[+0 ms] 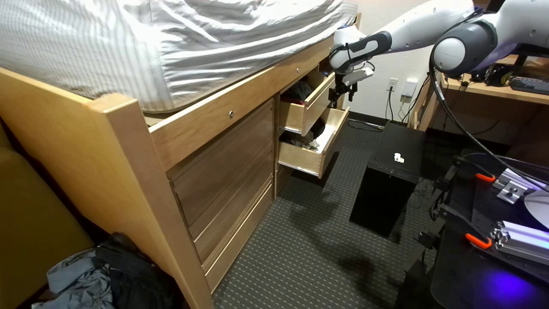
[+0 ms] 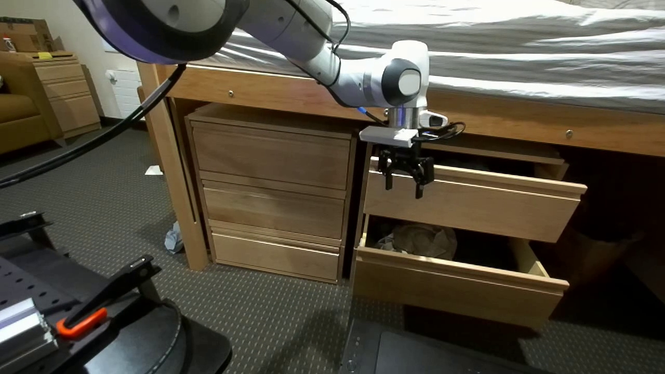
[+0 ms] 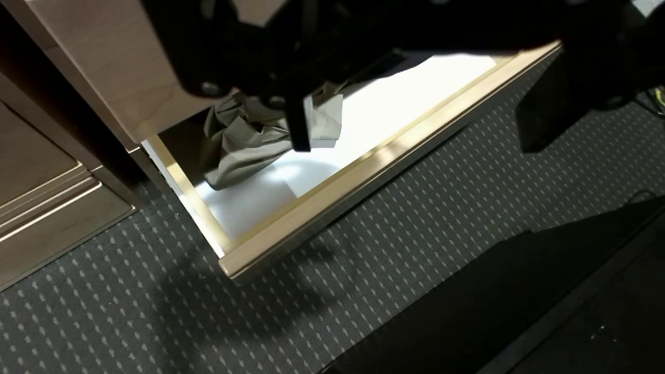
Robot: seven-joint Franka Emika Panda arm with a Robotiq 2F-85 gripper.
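Observation:
My gripper (image 2: 403,190) points down in front of the upper drawer (image 2: 474,199), near its left half in exterior view 2. Its fingers (image 3: 541,109) stand wide apart in the wrist view, with no object held between them. That upper drawer is pulled partly out. Below it, the lower drawer (image 2: 461,290) is also out and holds crumpled grey-brown cloth (image 3: 252,134) on a white bottom. Whether a finger touches the upper drawer's front cannot be told.
A black box (image 1: 393,154) stands on the carpet facing the drawers. The closed drawer unit (image 2: 274,199) is to their left in exterior view 2. The bed rail (image 2: 499,109) runs just above. A black table (image 1: 489,247) carries clamps.

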